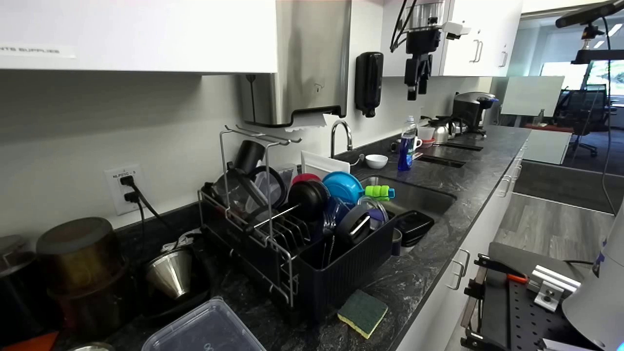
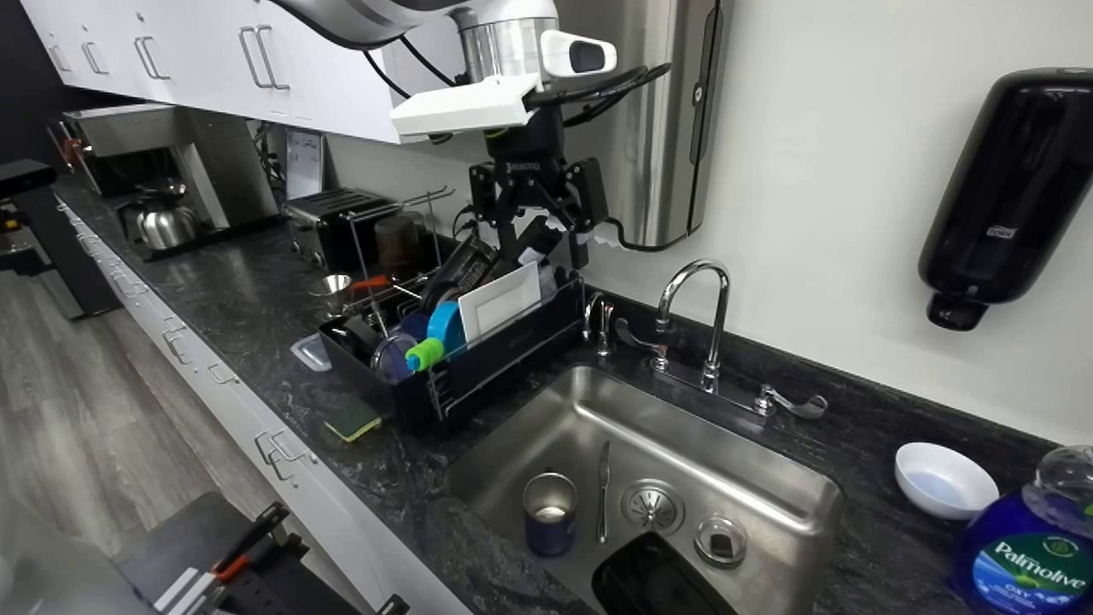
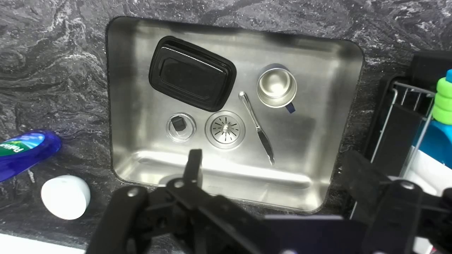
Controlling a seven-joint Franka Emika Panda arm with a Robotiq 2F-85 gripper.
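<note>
High above the sink hangs my gripper [image 2: 545, 256], its fingers spread wide with nothing between them. Below it, the steel sink [image 3: 313, 139] holds a black plastic container [image 3: 192, 74], a dark blue mug [image 2: 550, 533] with a steel inside, a knife [image 3: 258, 127] and a small round clear lid [image 3: 181, 127]. The knife lies between the mug and the drain [image 3: 225, 129]. In exterior view 1 most of the sink's contents are hidden behind the dish rack [image 1: 351, 257], which is full of dishes.
A white bowl [image 2: 944, 480] and a blue Palmolive bottle [image 2: 1025, 553] stand on the counter on one side of the sink. The faucet [image 2: 714, 318] rises behind the basin. A green and yellow sponge [image 1: 363, 313] lies before the rack. The counter along the front edge is mostly clear.
</note>
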